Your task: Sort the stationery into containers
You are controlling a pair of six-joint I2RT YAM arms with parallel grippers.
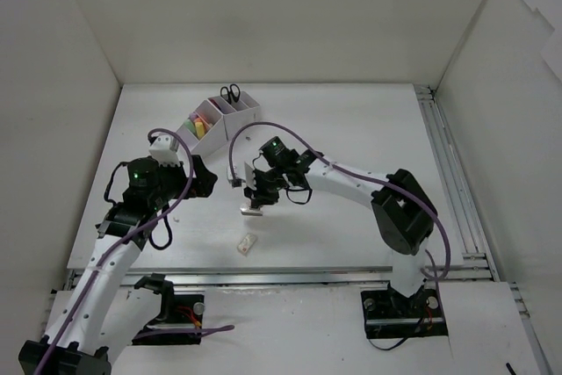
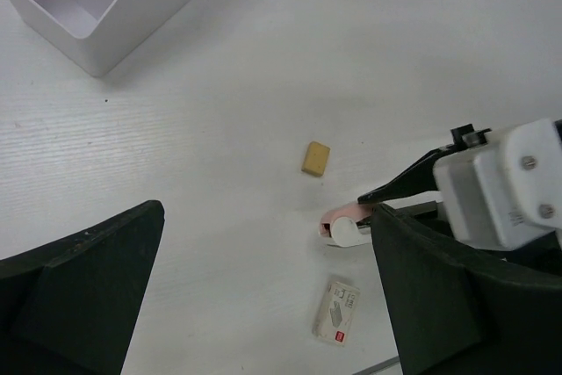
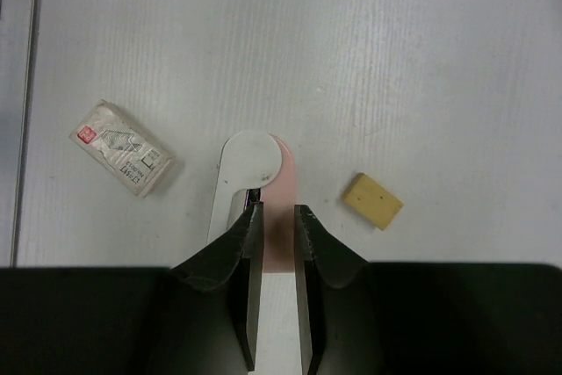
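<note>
A pink-and-white stapler [image 3: 246,160] lies on the table, with my right gripper over its near part, fingers slightly apart; whether it grips the stapler is unclear. A small white box with printing [image 3: 123,147] lies beside it, and a tan eraser-like block [image 3: 371,199] on the other side. My left gripper stands open above the table, nothing between its fingers. The white compartment organiser [image 1: 241,116] at the back holds scissors [image 1: 230,91] and coloured items [image 1: 199,127].
The table's right part [image 1: 378,129] is clear. A metal rail [image 1: 263,277] runs along the front edge; walls enclose the back and sides.
</note>
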